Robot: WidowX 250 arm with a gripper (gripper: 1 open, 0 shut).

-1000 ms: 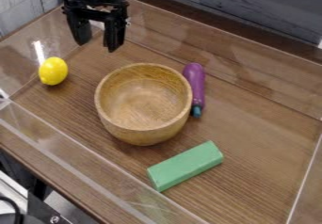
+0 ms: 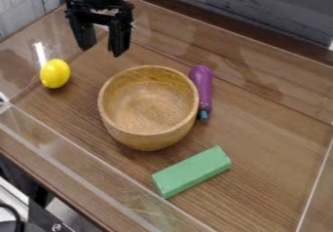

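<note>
My black gripper (image 2: 101, 36) hangs at the upper left, above and behind a yellow lemon-like object (image 2: 55, 73). A wide tan bowl (image 2: 147, 109) sits in the middle, a purple eggplant-like object (image 2: 202, 85) beside its right side. A green block (image 2: 192, 172) lies at the lower front. The two fingers point down, apart, with nothing visible between them.
The wooden tabletop (image 2: 267, 119) is clear on the right and at the back. Dark cables show at the lower left corner, and a wall edge runs along the top right.
The gripper has shifted very slightly downward. The objects on the table have not moved.
</note>
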